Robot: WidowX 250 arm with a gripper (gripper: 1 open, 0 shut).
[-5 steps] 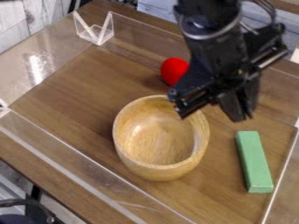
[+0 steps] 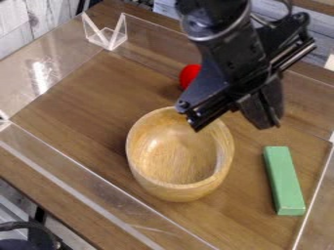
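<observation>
My gripper (image 2: 196,111) hangs over the right middle of the table, just above and behind a light wooden bowl (image 2: 170,166), which is empty. Its fingertips point down and left; whether they are open or shut is hard to see from this angle. A red toy fruit or vegetable (image 2: 189,76) lies behind the gripper, partly hidden by it. A green block (image 2: 284,181) lies to the right of the bowl.
The wooden table (image 2: 78,117) has clear room on the left. A small clear holder (image 2: 105,31) stands at the back left. Clear rims run along the table's front-left and right edges.
The gripper has moved slightly to the left and now hides more of the red toy. The bowl and green block have not moved.
</observation>
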